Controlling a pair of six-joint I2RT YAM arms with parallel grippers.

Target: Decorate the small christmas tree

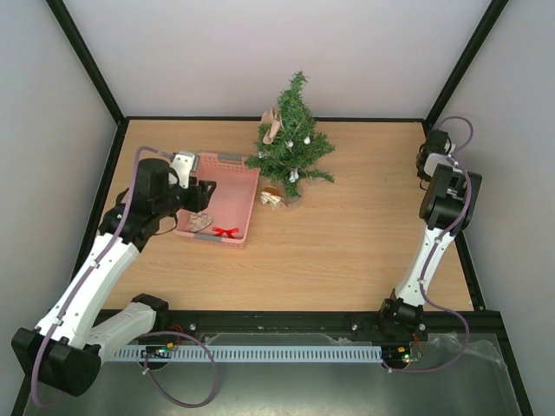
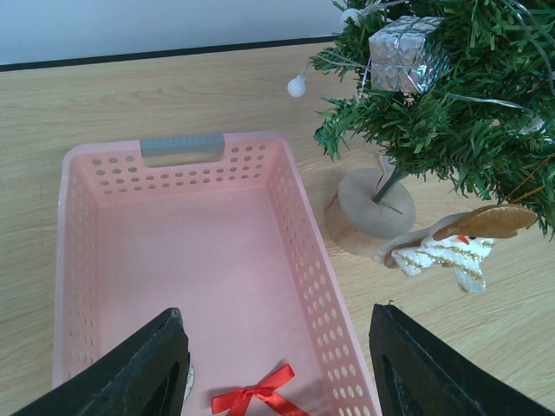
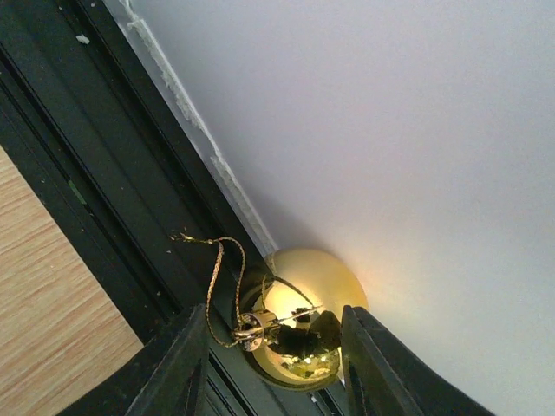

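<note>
The small green tree stands at the back of the table, carrying a silver parcel, small white balls and a brown ribbon-like ornament. A white-and-brown figure hangs low beside its round base. Above the left part of the pink basket my left gripper is apart-jawed and empty. Inside the basket are a red bow and a pale ornament. A shiny gold ball with a gold loop lies against the right wall, between the open fingers of my right gripper, not gripped.
The gold ball rests by the black frame rail beyond the table edge, tight against the white wall. Bare tabletop stretches between the tree and the right arm.
</note>
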